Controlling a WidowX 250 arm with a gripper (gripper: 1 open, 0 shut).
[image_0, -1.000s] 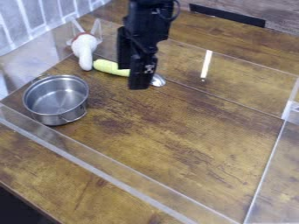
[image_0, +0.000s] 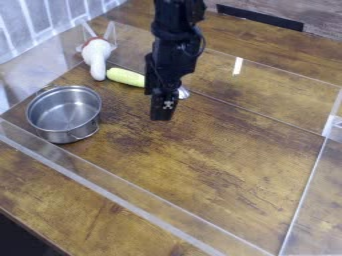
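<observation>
My black gripper (image_0: 164, 104) reaches down from the top centre, its fingers open, low over the wooden tabletop. Just behind it lies a silver spoon with a yellow-green handle, partly hidden by the gripper. A steel pot (image_0: 64, 114) stands to the left. A white object with a handle (image_0: 96, 58) lies at the back left.
Clear low walls border the work area, with a panel (image_0: 315, 190) on the right. The middle and front of the wooden table (image_0: 214, 180) are bare.
My gripper has moved lower in the view, toward the table's middle. The pot and other objects have stayed put.
</observation>
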